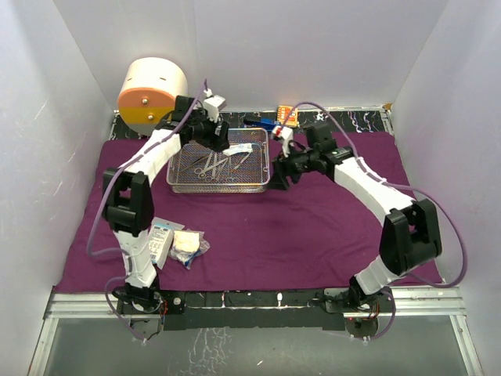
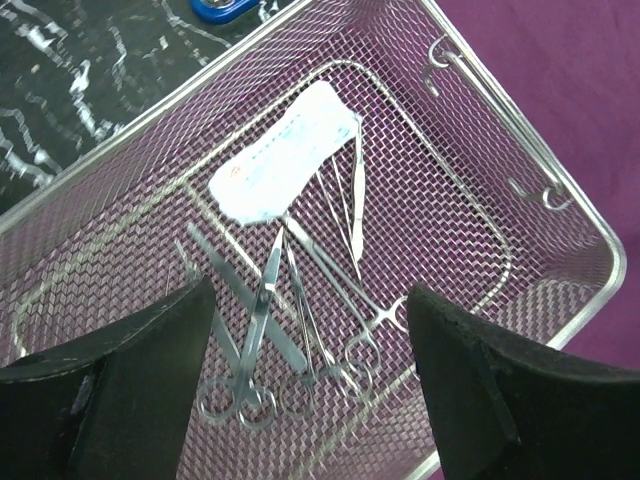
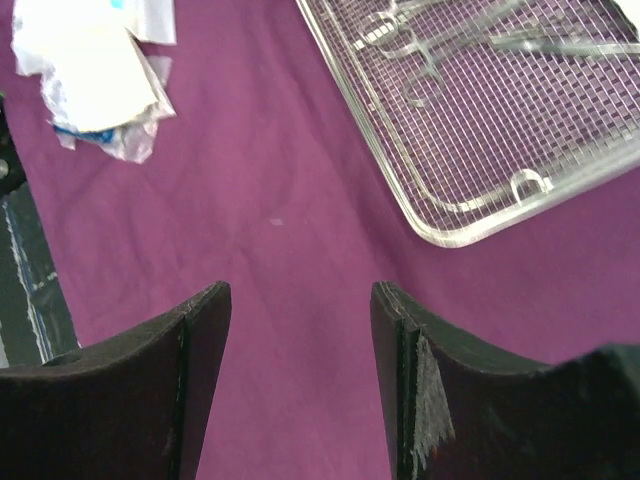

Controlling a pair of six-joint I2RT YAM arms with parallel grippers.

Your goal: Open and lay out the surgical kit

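Note:
A wire-mesh tray (image 1: pixel 219 188) stands toward the back left of the purple cloth, holding several steel scissors and clamps (image 2: pixel 258 325), a scalpel-like tool (image 2: pixel 358 195) and a white wrapped packet (image 2: pixel 285 150). Over the tray my left gripper (image 1: pixel 217 139) is open, its fingers (image 2: pixel 140 385) apart with only tray contents showing beyond. My right gripper (image 1: pixel 280 178) is at the tray's right front corner, above the cloth. Its fingers (image 3: pixel 205 345) stand apart and nothing is between them. Two packages, a flat pouch (image 1: pixel 162 239) and a clear bag with white gauze (image 1: pixel 188 243), lie at the front left.
An orange and white rounded container (image 1: pixel 153 90) stands behind the tray at the left. An orange box (image 1: pixel 287 116) and a blue object (image 1: pixel 268 124) rest on the dark strip at the back. The right half of the purple cloth (image 1: pixel 329 243) is bare.

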